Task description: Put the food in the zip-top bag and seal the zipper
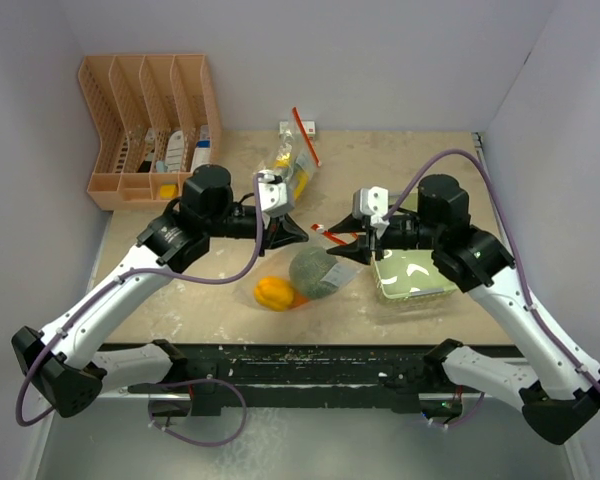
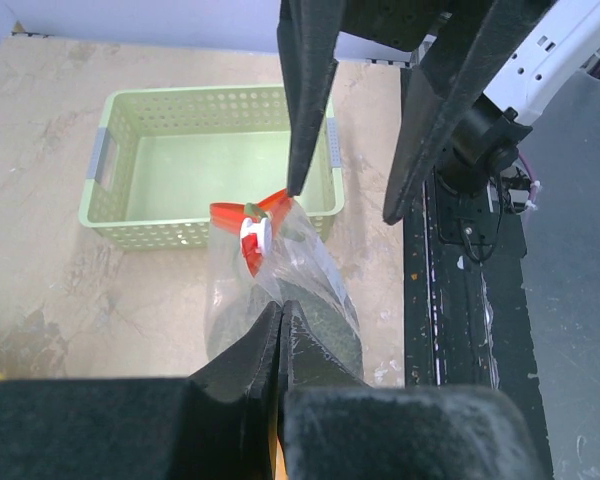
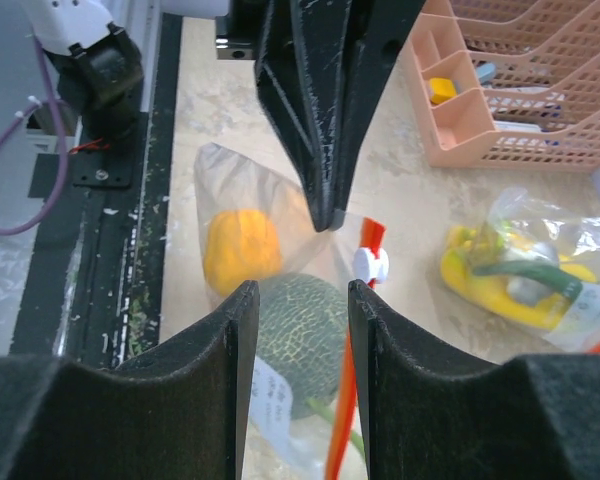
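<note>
A clear zip bag (image 3: 280,260) lies at the table's front middle, holding an orange pepper (image 1: 273,291) and a greenish rounded item (image 1: 312,268). Its red zipper (image 3: 348,380) with a white slider (image 3: 369,265) runs along the open-looking edge nearest the right arm; whether it is sealed, I cannot tell. My left gripper is shut on the bag's edge, with the thin plastic pinched between its fingers. My right gripper stands open just above the zipper.
A green basket (image 2: 209,160) sits at right, beside the bag. A second bag with yellow food (image 3: 515,265) lies behind. A divided pink organiser (image 1: 146,110) stands back left.
</note>
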